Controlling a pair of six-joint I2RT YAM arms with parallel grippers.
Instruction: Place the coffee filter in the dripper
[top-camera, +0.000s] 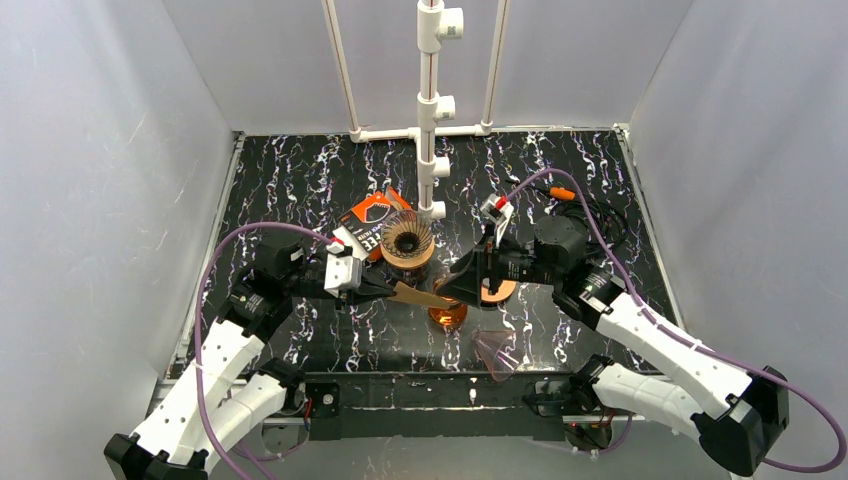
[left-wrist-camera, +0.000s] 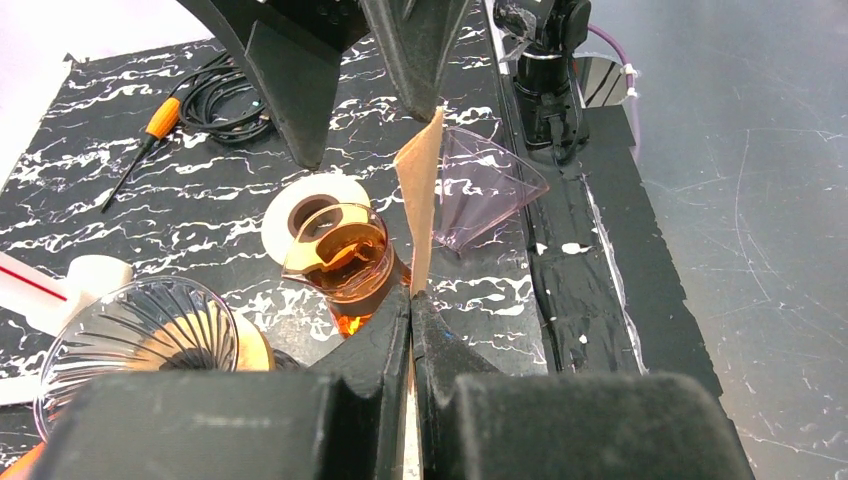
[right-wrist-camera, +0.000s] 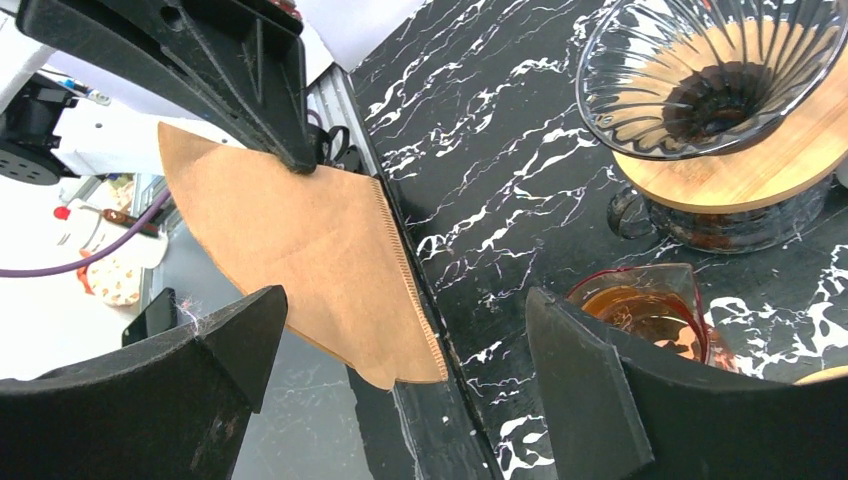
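Observation:
The brown paper coffee filter (right-wrist-camera: 310, 250) hangs in the air, pinched at one edge by my left gripper, whose fingers are shut on it. In the left wrist view the filter (left-wrist-camera: 420, 190) appears nearly edge-on, flat and thin. My right gripper stands open at the filter's free end, its two fingers spread wide with nothing gripped. The ribbed glass dripper (top-camera: 407, 235) rests on a wooden collar over a glass vessel, behind the grippers. In the right wrist view the dripper (right-wrist-camera: 710, 90) is empty.
An amber glass beaker (top-camera: 448, 314) stands below the filter. A clear plastic funnel-shaped piece (top-camera: 498, 352) lies near the front edge. An orange box (top-camera: 368, 215) sits behind the dripper; a coiled black cable (top-camera: 603, 222) lies at right. A white pipe post (top-camera: 427, 120) rises behind.

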